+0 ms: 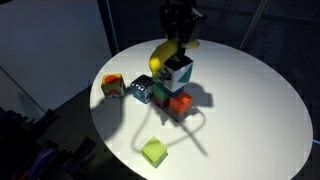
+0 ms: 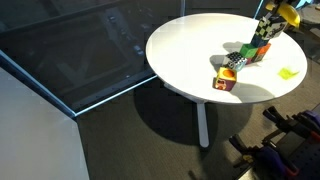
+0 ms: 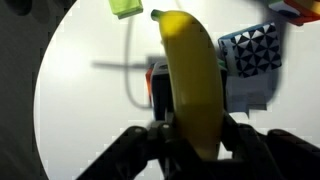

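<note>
A yellow banana point(image 3: 190, 70) is held in my shut gripper, filling most of the middle of the wrist view. In exterior view 1 the banana point(image 1: 160, 56) hangs from my gripper point(image 1: 182, 38) at the front left of a black and white cube point(image 1: 175, 74). That cube rests above a red block point(image 1: 180, 103) and a green block point(image 1: 161, 93). Whether the banana touches the cube cannot be told. In exterior view 2 the banana point(image 2: 289, 14) shows at the top right, above the same stack.
Left of the stack stand a patterned dark cube point(image 1: 142, 88) and a multicoloured cube point(image 1: 113, 85). A light green block point(image 1: 154, 152) lies alone near the front of the round white table point(image 1: 250, 110). The table's right side is clear.
</note>
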